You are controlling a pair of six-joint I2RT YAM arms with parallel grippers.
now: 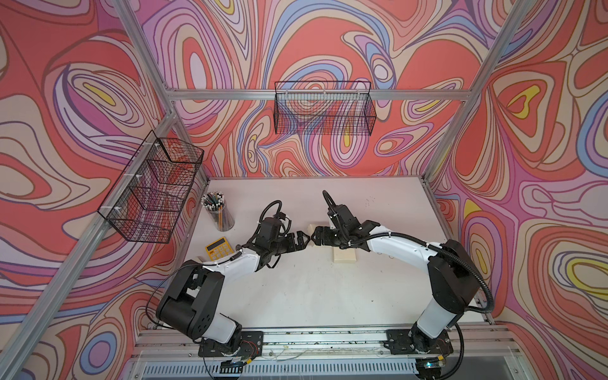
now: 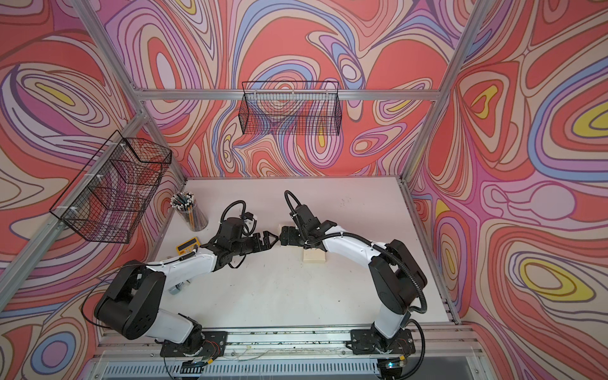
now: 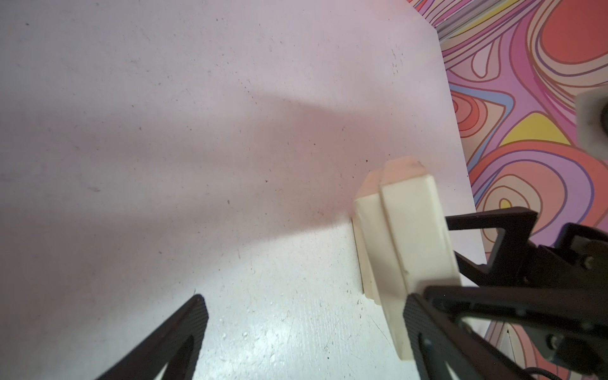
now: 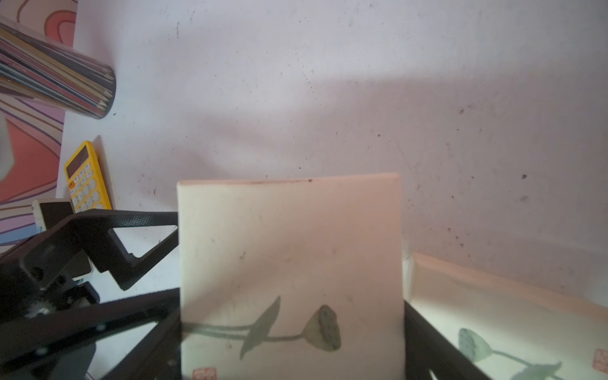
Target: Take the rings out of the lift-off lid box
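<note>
A cream box [image 4: 291,253] with a flower print fills the gap between my right gripper's wide-spread fingers in the right wrist view. Whether the fingers press on it I cannot tell. In the left wrist view this box [image 3: 421,228] shows edge-on and tilted, with a seam along its side. My right gripper [image 1: 319,236] is near the table's middle, facing my left gripper [image 1: 302,240]. The left one stands open with nothing between its fingers; one fingertip overlaps the box's lower edge from this camera. No rings are visible.
A second cream box [image 1: 344,255] lies on the table just in front of the right gripper. To the left are a pencil holder [image 1: 221,216] and a yellow calculator [image 1: 219,248]. The front and back of the table are clear.
</note>
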